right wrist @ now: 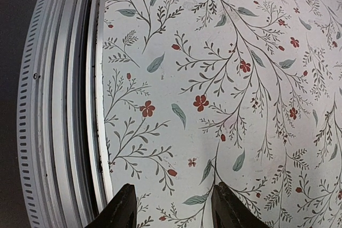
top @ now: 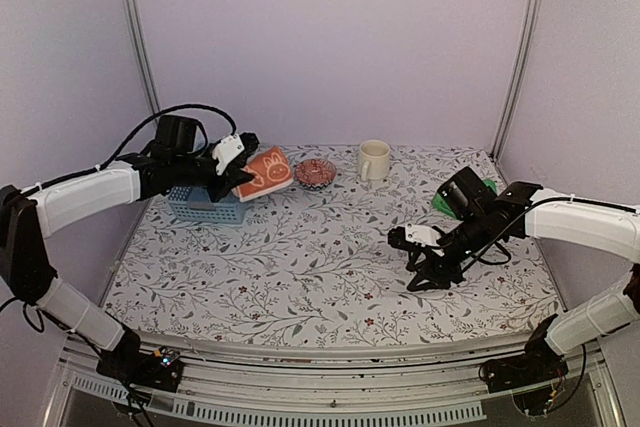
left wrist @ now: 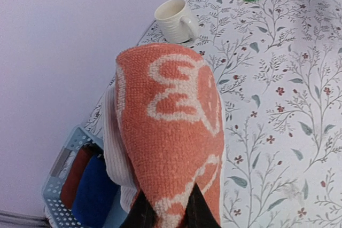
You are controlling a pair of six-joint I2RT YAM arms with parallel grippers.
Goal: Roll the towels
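Observation:
My left gripper (top: 236,175) is shut on an orange towel (top: 264,171) with a white animal pattern, held up beside a blue basket (top: 206,209); in the left wrist view the towel (left wrist: 165,121) is folded into a thick bundle and hides much of the view. Inside the basket (left wrist: 56,185) lie a rust towel (left wrist: 75,174) and a dark blue towel (left wrist: 93,188). A green towel (top: 450,197) rests at the back right, partly behind the right arm. My right gripper hangs open over the front of the table, its fingers empty.
A white mug (top: 373,159) and a red patterned dish (top: 315,173) stand at the back. The middle and front of the floral table (top: 280,287) are clear, with a metal front edge (right wrist: 99,105).

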